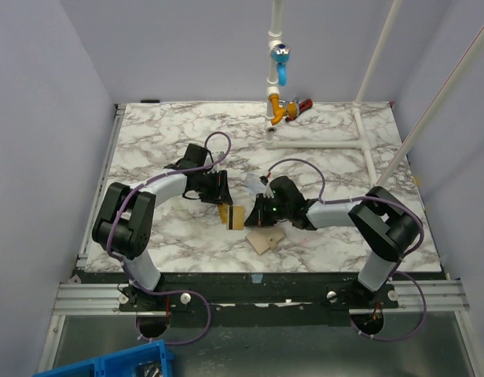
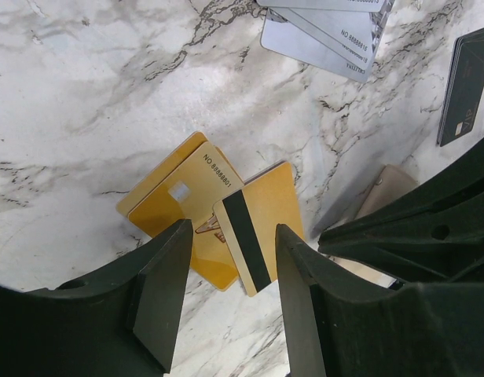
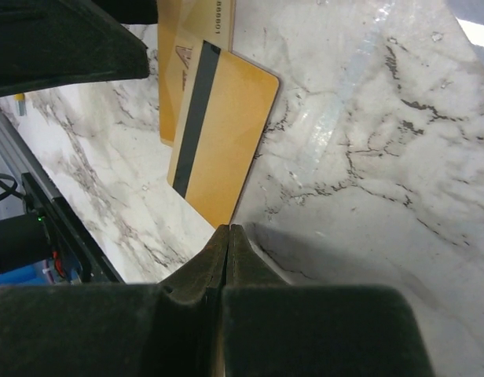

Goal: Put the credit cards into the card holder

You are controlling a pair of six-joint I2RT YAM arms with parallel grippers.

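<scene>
Gold cards (image 2: 179, 206) overlap on the marble table between my grippers; the top one (image 3: 225, 129) shows a dark stripe. My left gripper hangs open over them, nothing held. My right gripper is shut, nothing showing between its fingers, just right of the striped card. Silver cards (image 2: 313, 49) lie above the gold ones in the left wrist view, with a dark card (image 2: 465, 86) to their right. In the top view a beige flat object (image 1: 262, 240) lies below my right gripper; whether it is the holder I cannot tell.
White pipes (image 1: 320, 144) with valves (image 1: 279, 107) stand at the back of the table. A blue bin (image 1: 128, 361) is off the front edge at lower left. The table's left and front portions are mostly clear.
</scene>
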